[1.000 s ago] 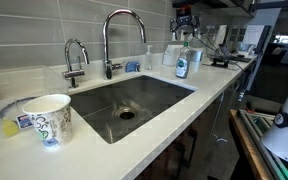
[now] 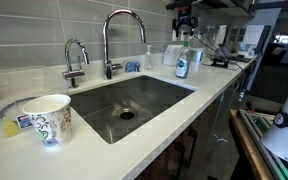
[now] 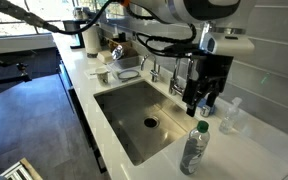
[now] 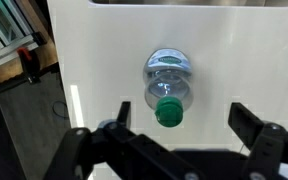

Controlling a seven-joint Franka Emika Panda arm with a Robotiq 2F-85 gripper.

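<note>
A clear bottle with a green cap stands upright on the white counter, right of the sink in exterior view 2. From above, the wrist view shows its green cap between and a little ahead of my fingers. My gripper is open, with a wide gap and nothing held. In exterior view 2 the gripper hangs just above the bottle, pointing down. The bottle appears small at the far end of the counter in exterior view 1, below the gripper.
A sink with a tall faucet lies along the counter. A patterned cup stands at the near left. A soap bottle is by the wall. Bare counter surrounds the bottle.
The gripper at the far end of the counter seems slightly lower above the bottle than before. The bottle, cup and sink area look unchanged.
</note>
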